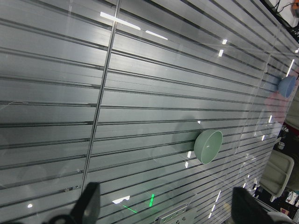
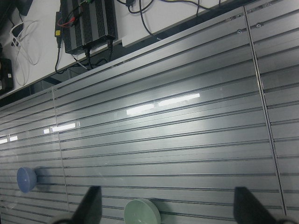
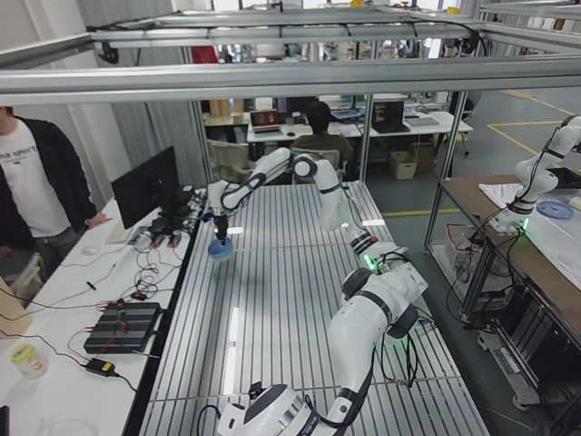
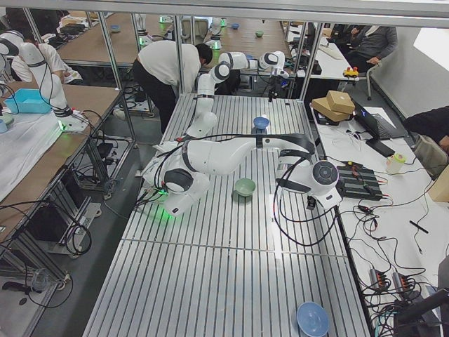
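In the left wrist view, my left gripper is open above the slatted table, with a green bowl [image 1: 208,147] and a blue bowl [image 1: 286,86] below at the right. My right gripper is also open, nothing between its fingers, with a green bowl [image 2: 141,212] and a blue bowl [image 2: 26,179] below. The camera right view shows the green bowl [image 4: 245,187] mid-table and blue bowls [image 4: 313,320] at both ends. In the camera left view, one arm's dark gripper is just above a blue bowl [image 3: 221,251]; its fingers are unclear there.
A desk [image 3: 64,391] with monitor, cables and black electronics borders the table. The arms' links span much of the table [image 4: 182,295], whose near part in the camera right view is largely clear. Aluminium frame bars surround the workspace, and people stand or sit nearby.
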